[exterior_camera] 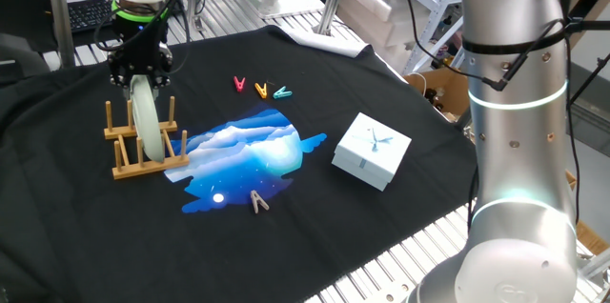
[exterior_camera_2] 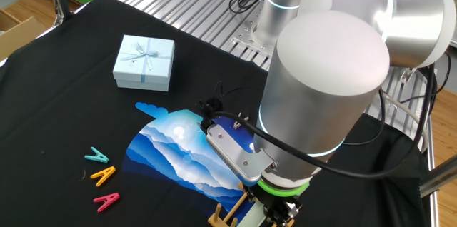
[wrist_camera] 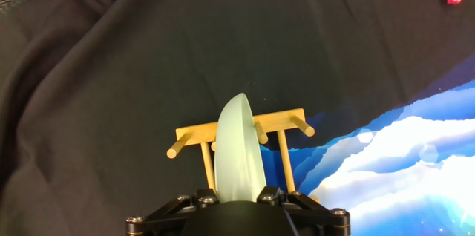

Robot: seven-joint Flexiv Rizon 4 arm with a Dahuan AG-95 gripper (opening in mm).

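A pale green plate [exterior_camera: 147,122] stands on edge in a wooden rack [exterior_camera: 152,169], slotted between its pegs. Right above the rack, my gripper [exterior_camera: 141,76] is down at the plate's upper rim. In the wrist view the plate [wrist_camera: 239,151] rises from between the black fingers, which lie close on both sides of it. Whether they press on the rim cannot be made out, since the gripper's dark body covers the near part. Only part of the rack [wrist_camera: 278,122] shows there; the second exterior view cuts it off at the bottom edge.
A blue printed sheet [exterior_camera: 250,155] lies right of the rack, with a wooden clip [exterior_camera: 258,202] on it. Red [exterior_camera: 239,84], yellow [exterior_camera: 260,90] and teal [exterior_camera: 282,92] clips lie behind it. A light blue gift box [exterior_camera: 373,150] stands farther right. Black cloth at the front is clear.
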